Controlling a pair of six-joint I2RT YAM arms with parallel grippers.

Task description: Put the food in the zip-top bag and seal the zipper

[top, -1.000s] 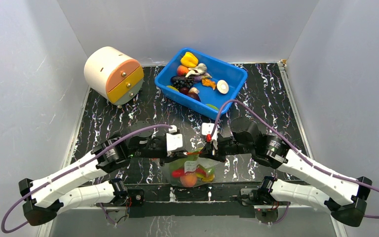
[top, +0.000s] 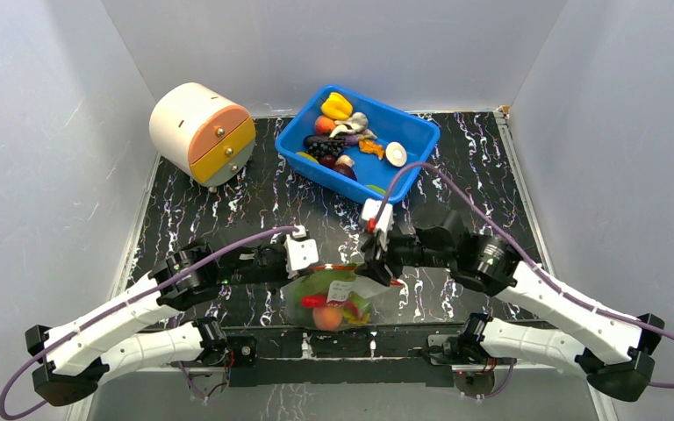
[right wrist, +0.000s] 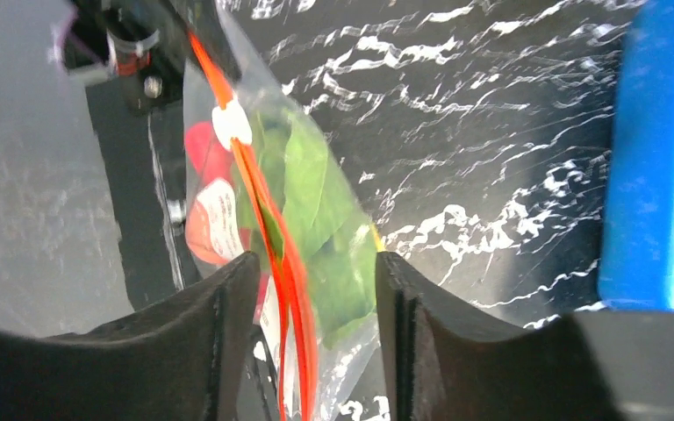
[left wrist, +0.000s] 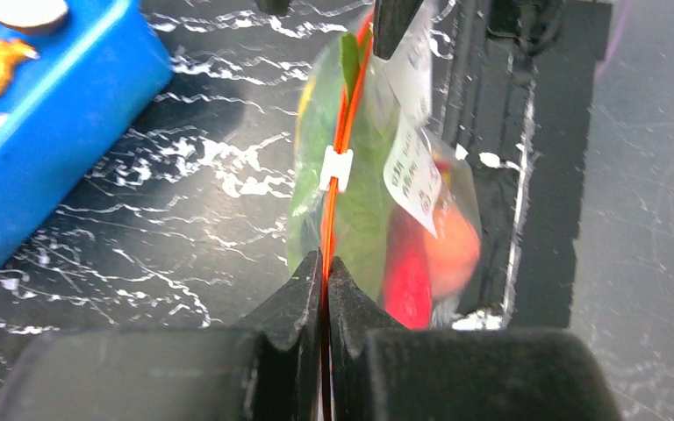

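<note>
The clear zip top bag (top: 329,303) hangs between my grippers near the front edge, with an orange fruit (top: 326,317), a red item (top: 313,301) and green food inside. Its orange zipper carries a white slider (left wrist: 335,168), a short way from my left gripper. That gripper is shut, the orange strip running between its fingers. My right gripper stands open, its fingers spread either side of the bag's other end. There, in the right wrist view, the two orange zipper strands (right wrist: 295,303) are apart; on the left gripper's side they lie together.
Behind the arms stands a blue bin (top: 408,132) holding assorted toy food. A round drawer unit (top: 195,132) is at the back left. Dark marbled table (top: 465,167) lies clear at the back right.
An orange end of the zipper now shows to the right of my right gripper. Bin and drawer unit have stayed put.
</note>
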